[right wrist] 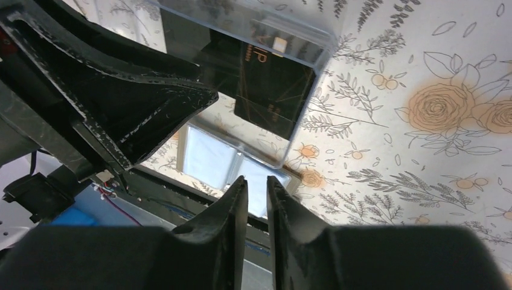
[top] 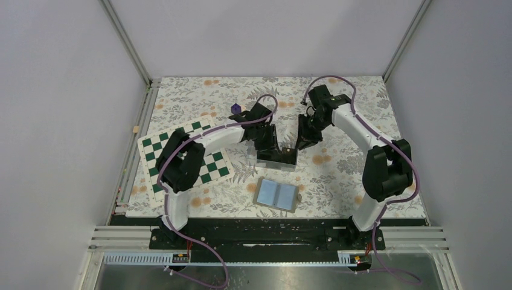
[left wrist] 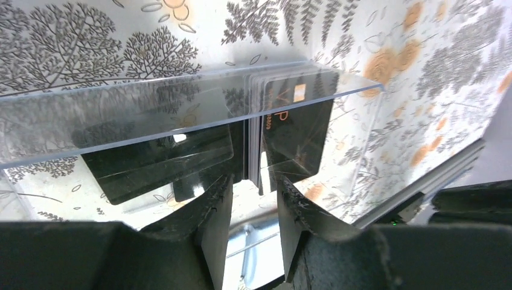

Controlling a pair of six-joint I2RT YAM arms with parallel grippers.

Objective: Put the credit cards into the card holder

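Black credit cards (left wrist: 296, 142) lie in a clear box (top: 276, 166); one with orange lettering is at its right end in the left wrist view, others overlap to the left. Over the box's left part hangs my left gripper, open, nothing between its fingers. By the box's right end is my right gripper, its fingers slightly apart and empty. The same lettered card (right wrist: 275, 90) shows ahead of it in the right wrist view. The opened card holder (top: 276, 194), with two pale blue pockets, lies flat in front of the box.
A green-and-white checkered board (top: 160, 145) lies on the left under my left arm. A small purple block (top: 236, 109) is behind it. The patterned tabletop (top: 338, 181) is bare front right. My left gripper's black body fills the right wrist view's upper left.
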